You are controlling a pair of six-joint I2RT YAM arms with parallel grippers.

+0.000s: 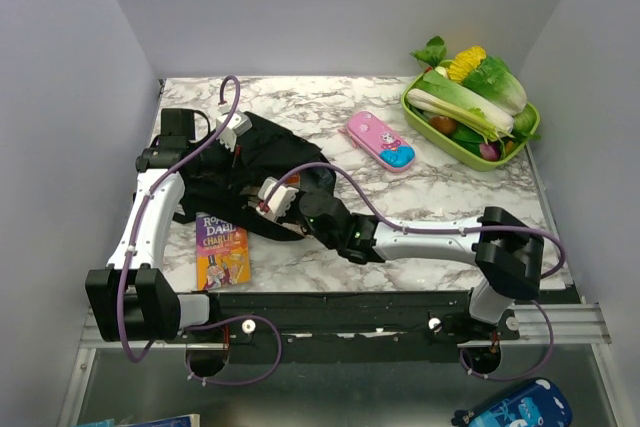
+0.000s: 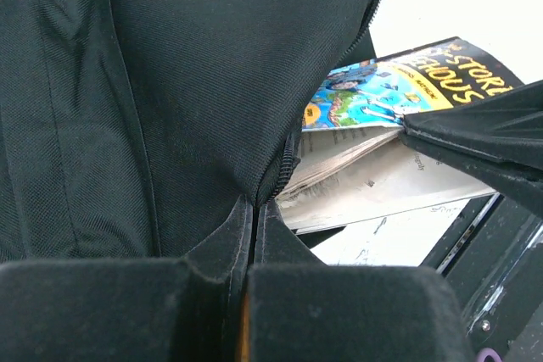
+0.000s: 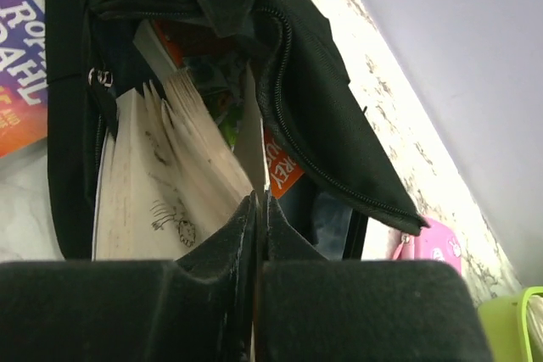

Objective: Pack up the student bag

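The black bag (image 1: 275, 147) lies open on the left half of the marble table. In the left wrist view, my left gripper is shut on the zipped edge of its fabric. A book (image 2: 407, 95) with a blue and black cover leans part-way into the bag's mouth, its pages (image 3: 140, 192) fanned open. My right gripper has its fingers close together on a thin edge of that book. Inside the bag, an orange cover (image 3: 284, 163) shows behind the pages. The Roald Dahl book (image 1: 222, 250) lies flat in front of the bag.
A pink pencil case (image 1: 380, 141) lies right of the bag. The green vegetable basket (image 1: 408, 107) fills the back right corner. A blue case (image 1: 520, 407) and some books (image 1: 160, 421) are beyond the front edge. The table's front right is clear beneath my right arm.
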